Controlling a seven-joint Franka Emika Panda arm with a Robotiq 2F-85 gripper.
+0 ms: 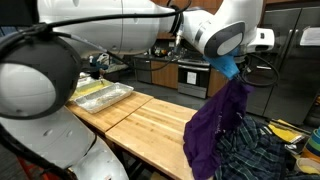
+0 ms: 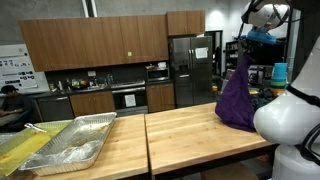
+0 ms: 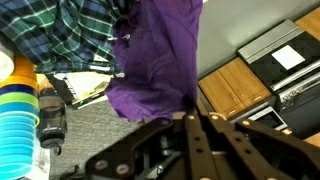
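Note:
A purple cloth (image 1: 212,125) hangs from my gripper (image 1: 242,82), bunched at the top and spreading downward. In exterior view 2 the cloth (image 2: 237,100) drapes at the right end of the table. Seen from the wrist, the purple cloth (image 3: 160,65) runs up to my gripper, which is shut on it; the fingertips are partly hidden by fabric. A dark green and blue plaid cloth (image 1: 258,155) lies crumpled beside and below the purple one, and it also shows at upper left in the wrist view.
The wooden table (image 1: 150,130) is clear in its middle. Foil trays (image 2: 75,143) stand at its far end. Stacked coloured cups (image 3: 15,130) and a dark bottle (image 3: 52,118) stand near the plaid cloth. Cabinets and a fridge (image 2: 192,70) are behind.

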